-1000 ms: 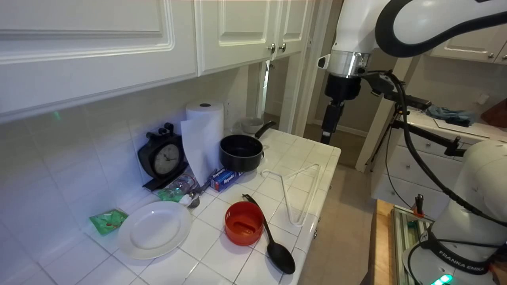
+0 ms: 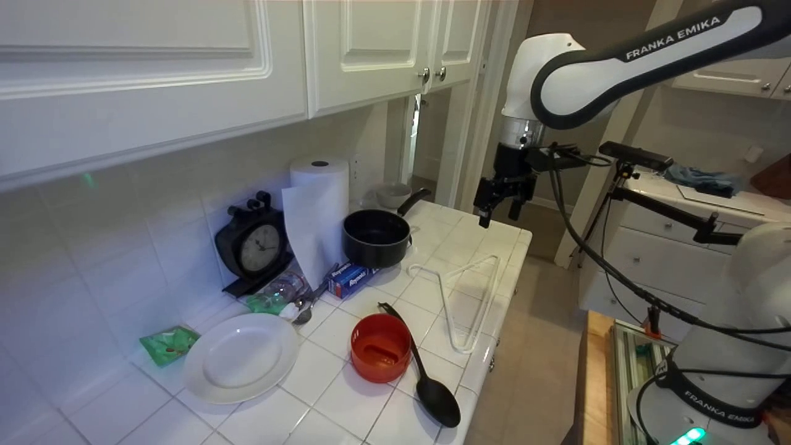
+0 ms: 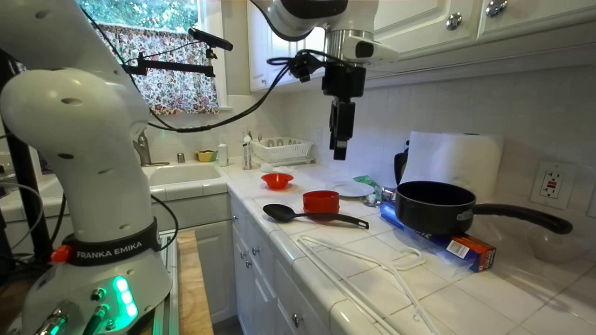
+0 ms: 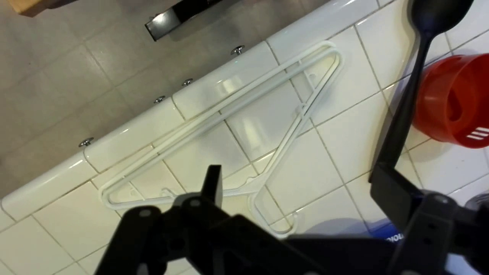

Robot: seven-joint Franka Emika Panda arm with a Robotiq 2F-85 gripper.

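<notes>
High above the tiled counter, my gripper (image 2: pixel 501 218) hangs open with its fingers apart and nothing between them. Below it in the wrist view, white hangers (image 4: pixel 275 158) lie flat near the counter's front edge, seemingly stacked. A black spoon (image 4: pixel 408 96) rests with its handle end near one finger in that view, but well below it. Against the spoon's handle stands a red cup (image 2: pixel 379 348). Farther back, a black pot (image 3: pixel 436 206) sits with its handle pointing along the counter, by a blue foil box (image 2: pixel 350 279).
A white plate (image 2: pixel 241 357), a green packet (image 2: pixel 170 345), a black clock (image 2: pixel 256 245) and a paper towel roll (image 2: pixel 322 215) line the wall side. A red bowl (image 3: pixel 277 180) stands near the sink. Cabinets (image 2: pixel 363 55) overhang the counter; its far end has bare tile.
My arm has come lower and the gripper has turned about its vertical axis, so both fingers now show in exterior view 1. The objects on the counter have not moved.
</notes>
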